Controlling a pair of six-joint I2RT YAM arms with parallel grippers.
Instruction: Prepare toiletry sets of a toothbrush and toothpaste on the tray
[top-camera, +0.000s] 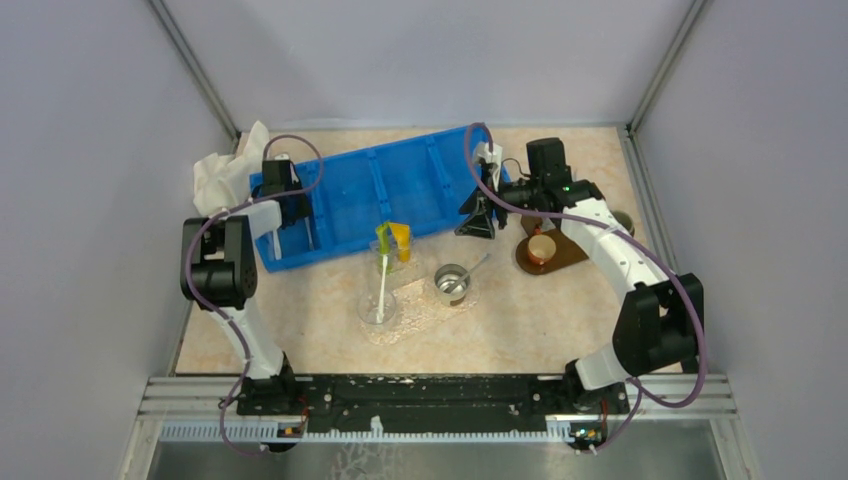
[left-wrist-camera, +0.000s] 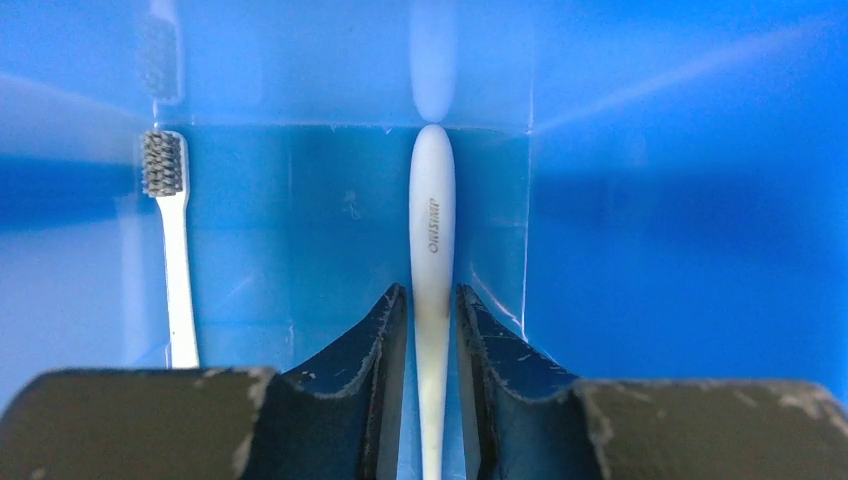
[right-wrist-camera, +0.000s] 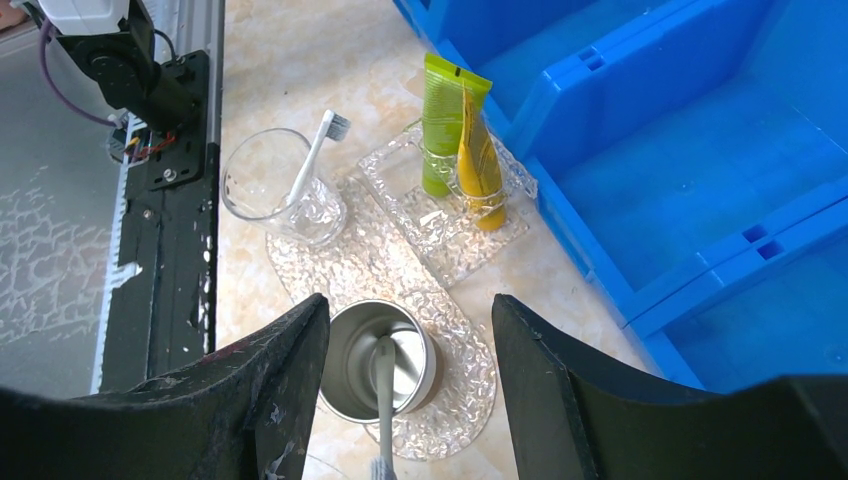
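My left gripper is over the left compartment of the blue bin (top-camera: 350, 240), fingers part open astride a white toothbrush handle (left-wrist-camera: 432, 220); whether they touch it I cannot tell. A second toothbrush (left-wrist-camera: 175, 240) with grey bristles lies left of it. My right gripper is open over the table, above and beside a steel cup (right-wrist-camera: 345, 365) holding a brush. A glass (right-wrist-camera: 250, 200) holds a white toothbrush (right-wrist-camera: 305, 165). Green (right-wrist-camera: 443, 120) and yellow (right-wrist-camera: 480, 170) tubes stand in a clear holder on a clear tray (right-wrist-camera: 455, 430).
A white cloth (top-camera: 215, 185) lies at the back left, beside the bin. A wooden board (top-camera: 560, 255) with cups is at the right. The front of the table is mostly clear.
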